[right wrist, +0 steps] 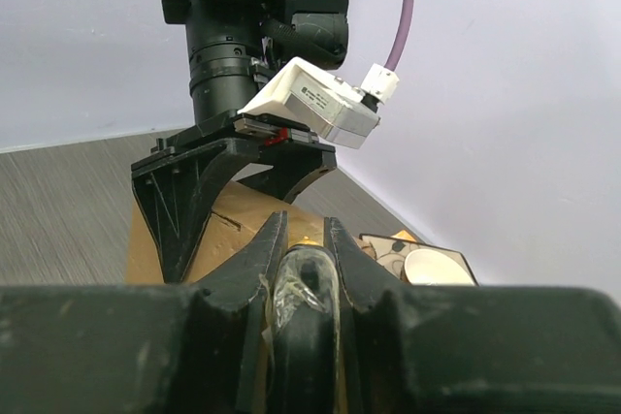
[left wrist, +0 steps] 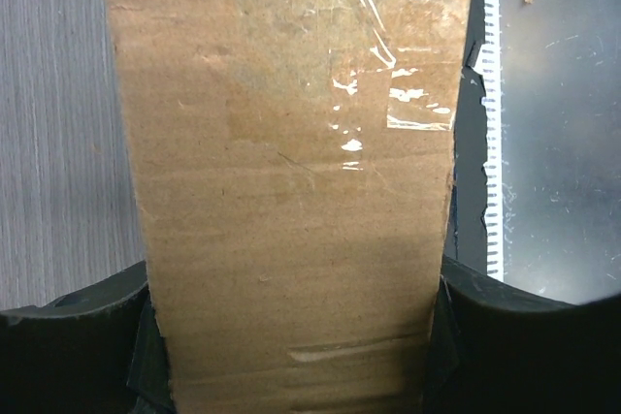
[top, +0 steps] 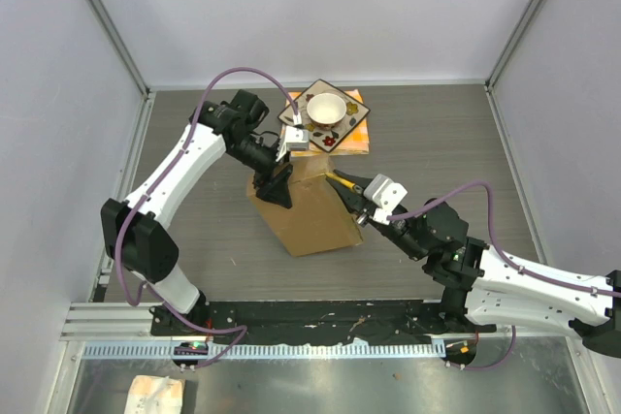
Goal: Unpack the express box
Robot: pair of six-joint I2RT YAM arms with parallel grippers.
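A brown cardboard box [top: 301, 220], with clear tape on it, stands tilted over the middle of the table. My left gripper [top: 272, 181] is shut on it; in the left wrist view the cardboard [left wrist: 291, 201] fills the space between the fingers. My right gripper [top: 333, 178] is shut on a yellow-handled tool, seen in the top view, with its tip at the box's taped upper right edge. The tool is mostly hidden between the dark fingers in the right wrist view, and what it is exactly I cannot tell.
A white bowl [top: 326, 107] sits on a patterned square board [top: 296, 110] over an orange cloth [top: 354, 143] at the back. The table [top: 437, 133] is clear to the right. Walls enclose the sides and back.
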